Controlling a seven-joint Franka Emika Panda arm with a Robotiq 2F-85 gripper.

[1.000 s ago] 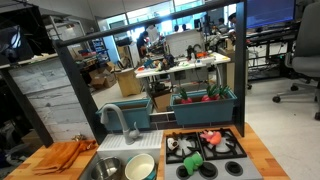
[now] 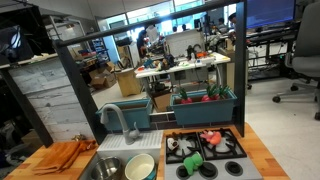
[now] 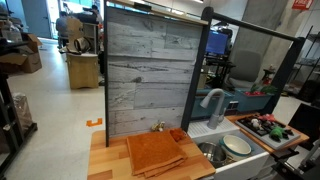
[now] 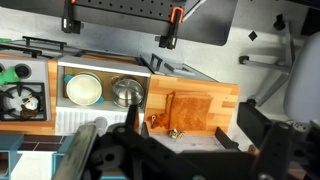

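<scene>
My gripper hangs high over the counter, its dark fingers spread wide in the wrist view with nothing between them. Below it lies a folded orange cloth (image 4: 192, 106), flat on the wooden counter (image 3: 110, 160). A metal pot (image 4: 127, 92) and a pale bowl (image 4: 84, 90) sit side by side in the sink area. On the stove (image 2: 232, 168) are a green toy (image 2: 193, 160), a pink-red toy (image 2: 210, 136) and a small pale item (image 2: 172, 142).
A grey faucet (image 2: 118, 118) rises behind the sink. A whitewashed plank wall (image 3: 155, 70) stands behind the cloth, and dark beams frame the station. Behind the stove, a blue-green planter (image 2: 205, 108) holds red items.
</scene>
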